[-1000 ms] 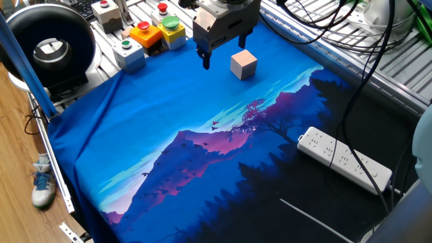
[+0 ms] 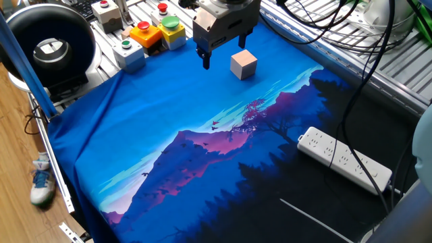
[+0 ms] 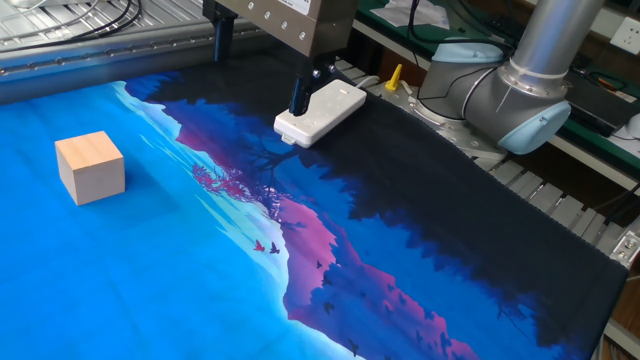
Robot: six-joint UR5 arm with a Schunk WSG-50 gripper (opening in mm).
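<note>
A plain wooden cube (image 2: 244,65) rests on the blue printed cloth (image 2: 142,101), near its far edge in exterior view 1. The other exterior view has the same cube (image 3: 91,168) at the left, with clear cloth around it. My gripper (image 2: 225,53) hangs above the cloth, its two fingers spread wide and nothing between them. In exterior view 2 the gripper (image 3: 260,78) is at the top, well apart from the cube. Its fingertips are clear of the cube in both views.
A white power strip (image 2: 345,159) lies on the dark part of the cloth, with black cables hanging over it. Several button boxes, one with a green button (image 2: 171,23), stand beyond the cloth's far edge. The cloth's middle is free.
</note>
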